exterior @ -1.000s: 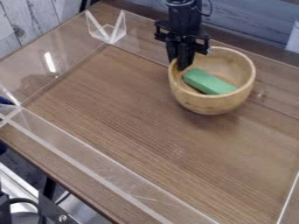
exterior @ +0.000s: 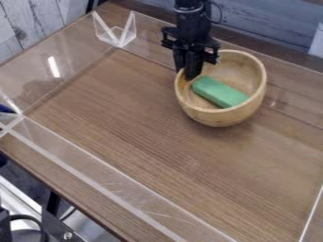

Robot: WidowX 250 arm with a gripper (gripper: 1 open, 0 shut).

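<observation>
My black gripper [exterior: 192, 64] reaches down from the top centre onto the left rim of a wooden bowl [exterior: 232, 113]. It appears shut on that rim, though the fingertips are small and dark. A green block [exterior: 220, 92] lies inside the bowl, to the right of and below the gripper.
The wooden table [exterior: 127, 161] is mostly bare in the middle and front. A white wire-like frame [exterior: 115, 29] stands near the back left edge. A wall runs behind the table, and dark gear sits beyond its left edge.
The gripper and bowl have shifted slightly left, and the bowl looks turned or tilted a little, with the green block moving along inside it.
</observation>
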